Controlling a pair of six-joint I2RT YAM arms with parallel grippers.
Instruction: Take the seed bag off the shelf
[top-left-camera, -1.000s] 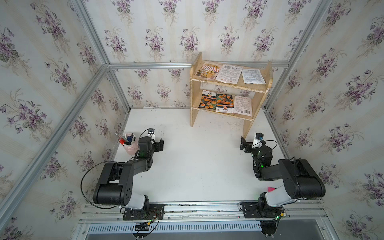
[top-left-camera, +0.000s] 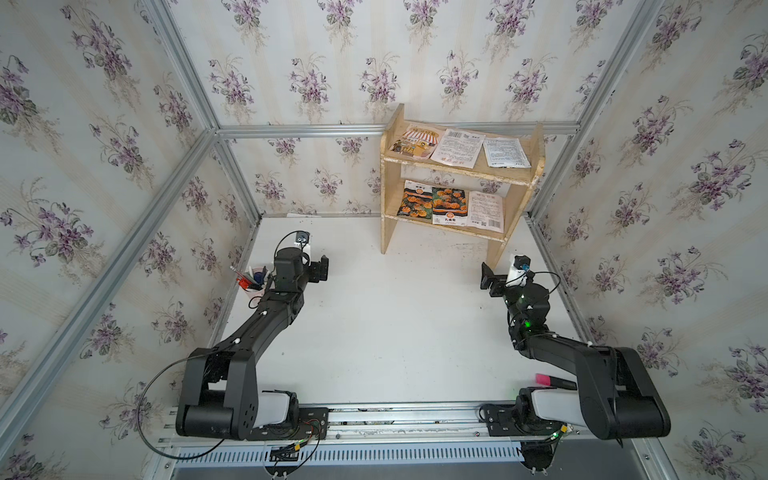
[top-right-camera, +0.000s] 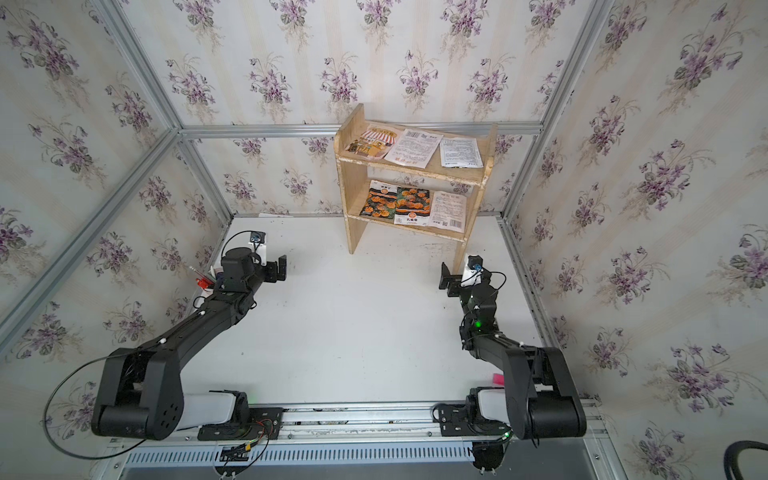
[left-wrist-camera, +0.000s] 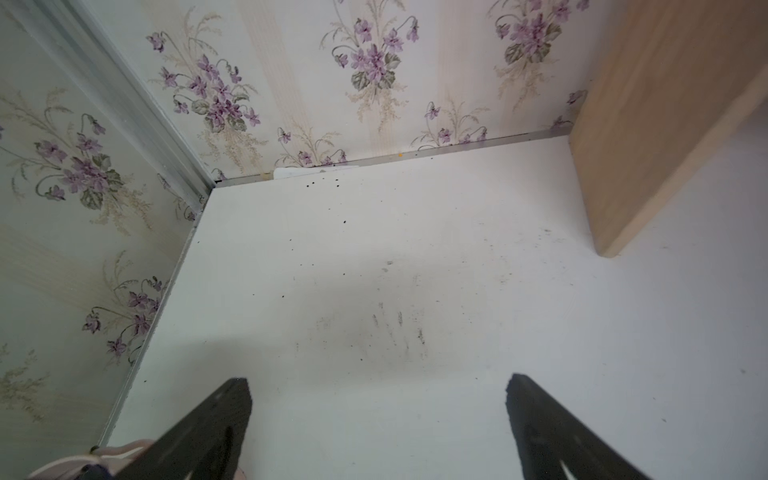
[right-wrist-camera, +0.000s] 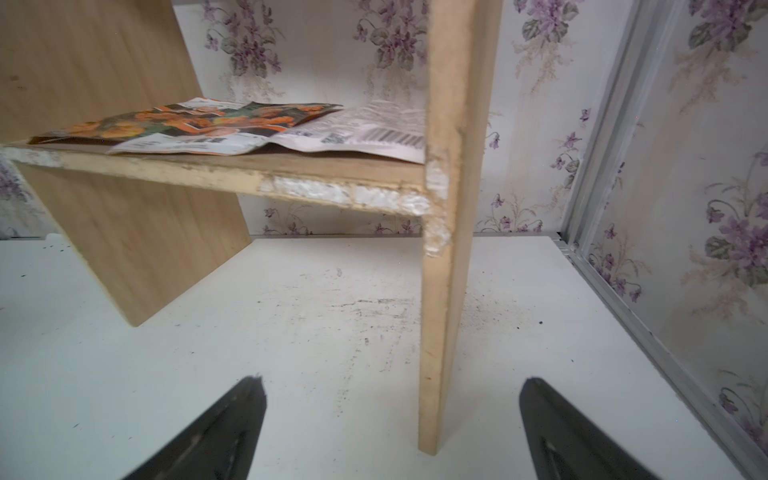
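A two-tier wooden shelf (top-left-camera: 472, 170) stands at the back, right of centre. Seed bags lie flat on both tiers. On the lower tier are two with orange flowers, the left one (top-left-camera: 415, 200) and the middle one (top-left-camera: 449, 206), and a pale printed bag (top-left-camera: 485, 211) to their right. The upper tier bears an orange-and-white bag (top-left-camera: 417, 141) and two white printed ones (top-left-camera: 458, 148). My left gripper is open and empty over the table, left of the shelf. Open and empty too, my right gripper is in front of the shelf's right leg (right-wrist-camera: 436, 336).
A cup of tools (top-left-camera: 254, 280) is partly hidden behind the left arm. A pink-and-black object (top-left-camera: 554, 381) lies near the right arm's base. The middle of the white table (top-left-camera: 384, 336) is clear.
Both arms have stretched from their folded pose, their elbows rising and both grippers shifting slightly. The left arm now covers more of the tool cup. The bags have not moved.
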